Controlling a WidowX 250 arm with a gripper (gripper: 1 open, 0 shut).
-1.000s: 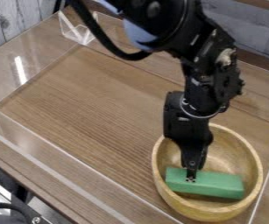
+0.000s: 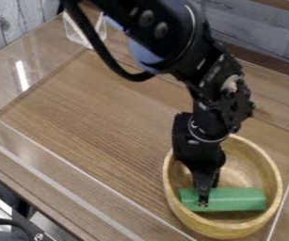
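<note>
A tan round bowl (image 2: 270, 165) sits at the lower right of the camera view, with a green oblong object (image 2: 237, 200) lying in its front part. My black gripper (image 2: 202, 195) reaches down into the bowl, its fingertips at the left part of the green object. Whether the fingers are open or shut on it, I cannot tell.
The wooden tabletop (image 2: 90, 122) is clear to the left of the bowl. A small clear item stands at the back left, partly behind the arm. Panelled walls border the back, and the table's edge runs along the lower left.
My arm and gripper have shifted slightly left and lower. The green object has turned a little and now lies more level across the bowl.
</note>
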